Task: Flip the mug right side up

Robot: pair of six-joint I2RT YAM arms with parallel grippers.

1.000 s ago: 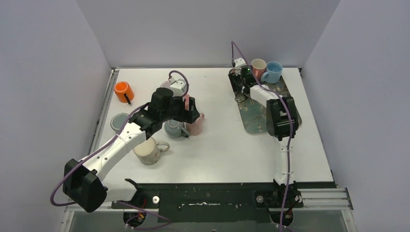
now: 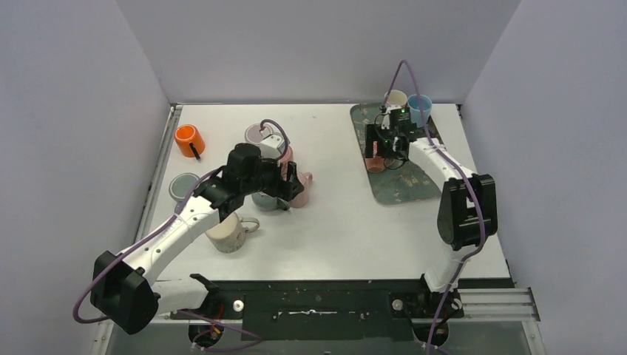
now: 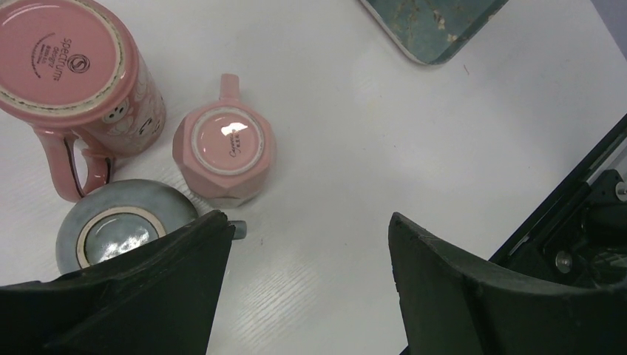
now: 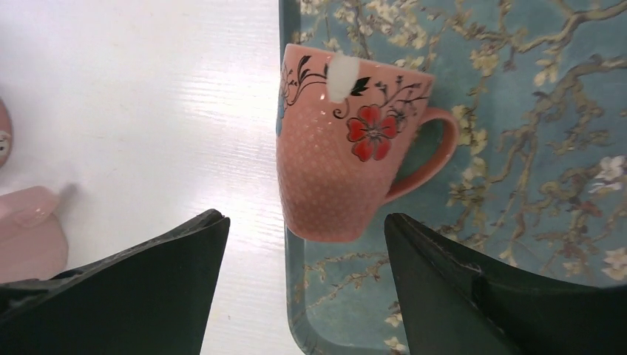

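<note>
In the right wrist view a pink mug (image 4: pixel 333 155) with red flowers sits on the green tray (image 4: pixel 532 296), along its left edge. It looks laid on its side, wide end toward the back and handle to the right; its opening does not show. My right gripper is open above the mug's narrow end, holding nothing. Over on the left, my open, empty left gripper hangs above upside-down mugs: a small pink mug (image 3: pixel 225 151), a taller pink mug (image 3: pixel 74 66) and a grey mug (image 3: pixel 122 225).
A blue mug (image 2: pixel 419 109) and a pale pink mug (image 2: pixel 397 97) stand at the tray's back. On the left side are an orange mug (image 2: pixel 189 139), a grey-rimmed mug (image 2: pixel 182 186) and a cream mug (image 2: pixel 228 233). The table's middle is clear.
My right gripper has moved from the tray's back left corner toward the front and right, and the pink flowered mug has moved toward the front too. The left gripper has shifted only slightly.
</note>
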